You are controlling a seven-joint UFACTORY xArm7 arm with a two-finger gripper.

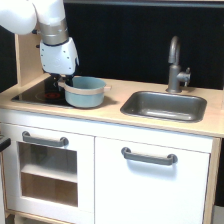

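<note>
A blue-grey pot [87, 98] with a pale rim stands upright at the right side of the black stove top [38, 94] on the toy kitchen's counter. From the upper left, the white arm reaches down, and my dark gripper [66, 80] is at the pot's left rim. The fingertips are small and dark against the hob, so whether they are apart or closed on the rim cannot be made out.
To the right is a grey sink [165, 105] with a dark tap [175, 75] behind it. Wooden counter [117, 100] lies bare between pot and sink. Below are an open-fronted left cabinet with a handle [45, 138] and a white right door [150, 190].
</note>
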